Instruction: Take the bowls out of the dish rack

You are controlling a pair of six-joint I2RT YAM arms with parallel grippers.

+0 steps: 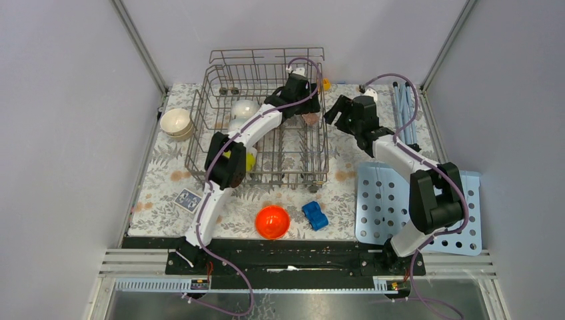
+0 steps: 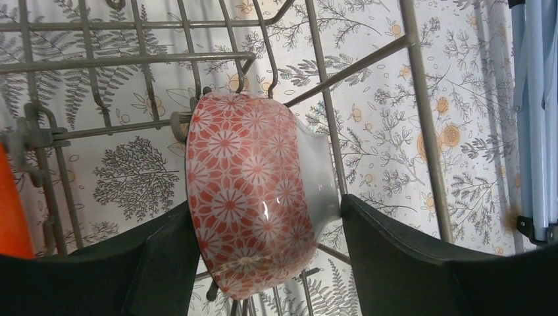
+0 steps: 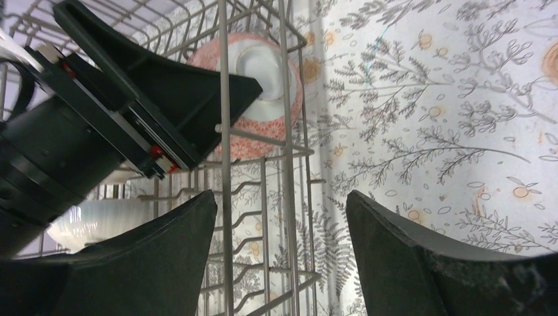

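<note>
A red-patterned bowl (image 2: pixel 253 187) stands on its side in the right part of the wire dish rack (image 1: pixel 286 179). My left gripper has one finger beside the bowl's rim and the other by its white foot; whether both press on it cannot be told. In the right wrist view the bowl (image 3: pixel 299 99) shows behind rack wires. My right gripper is open at the rack's right side, with upright wires between its spread fingers. White bowls (image 1: pixel 245 109) sit in the rack's left half, partly under my left arm.
Stacked cream bowls (image 1: pixel 175 122) stand left of the rack. In front lie an orange-red bowl (image 1: pixel 272 222) and a blue object (image 1: pixel 315 216). A perforated light-blue board (image 1: pixel 373 213) lies under my right arm. Patterned table right of the rack is partly clear.
</note>
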